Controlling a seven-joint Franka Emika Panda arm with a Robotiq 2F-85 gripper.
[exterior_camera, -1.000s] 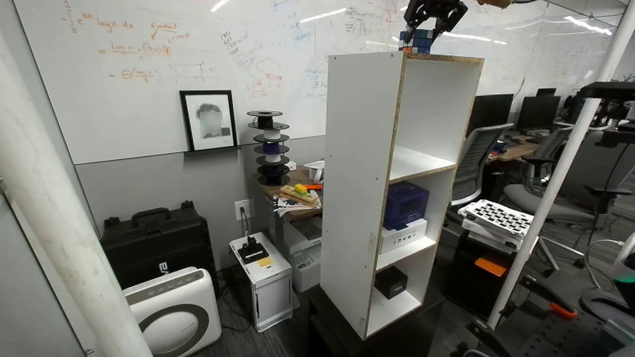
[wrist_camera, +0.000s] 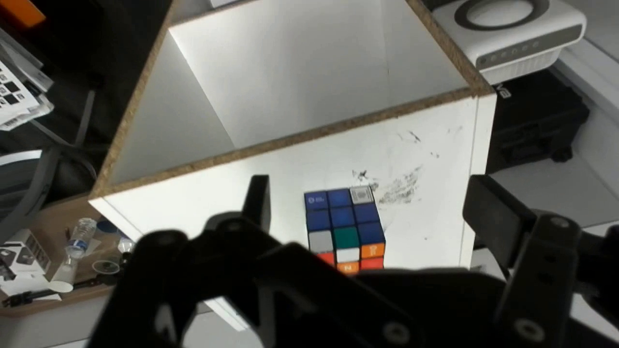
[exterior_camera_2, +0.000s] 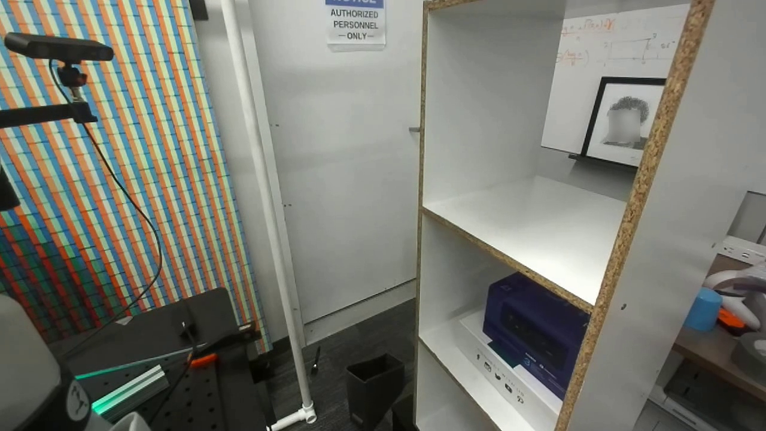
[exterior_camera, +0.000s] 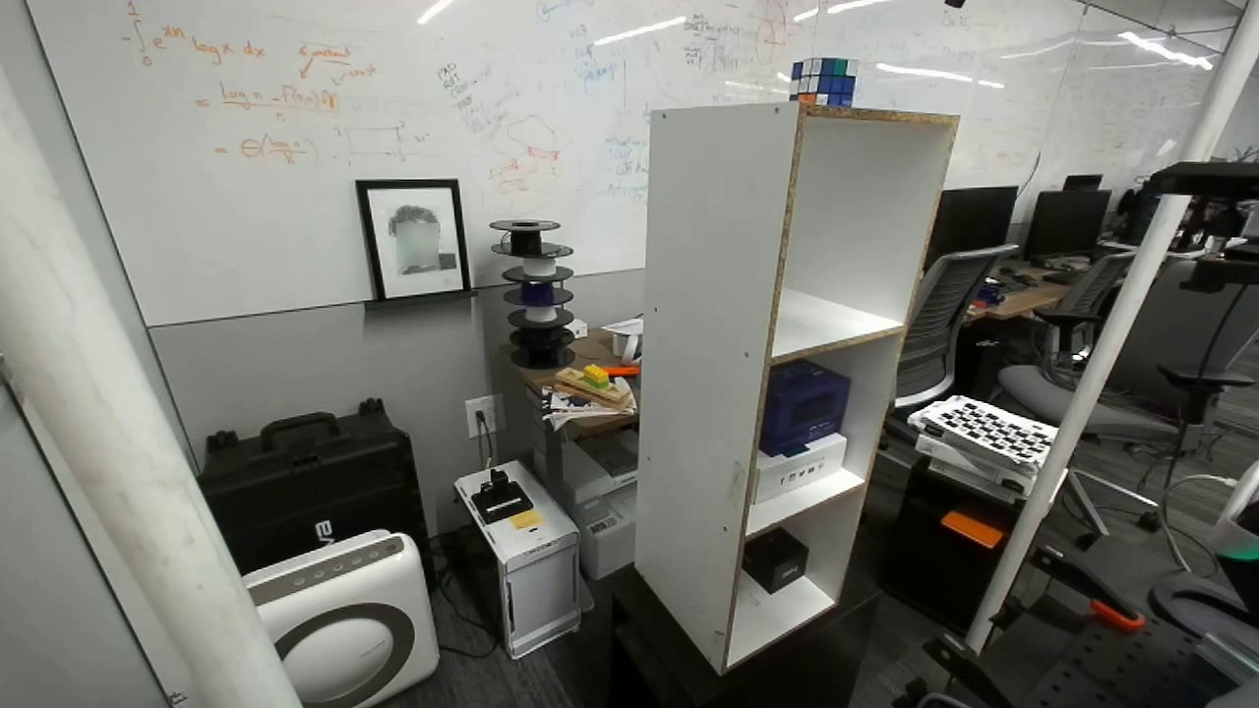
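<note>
A Rubik's cube (exterior_camera: 823,83) rests on top of the white shelf unit (exterior_camera: 717,295), close to its front edge in exterior view 1. In the wrist view the cube (wrist_camera: 345,226) shows a mostly blue face, its lower part hidden behind the gripper's dark linkage. My gripper is open, its two black pads wide apart, with nothing between them. The cube lies beyond the pads, within the gap as seen from the wrist, standing on the white top. Exterior view 2 shows neither cube nor gripper.
The top shelf compartment (exterior_camera_2: 531,222) is empty. Below it sit a dark blue box (exterior_camera: 806,405) on a white box (exterior_camera: 800,468), and a small black box (exterior_camera: 775,559) lower down. A white pole (exterior_camera: 1098,354) rises at the right.
A second ago the gripper was around the cube's top in exterior view 1.
</note>
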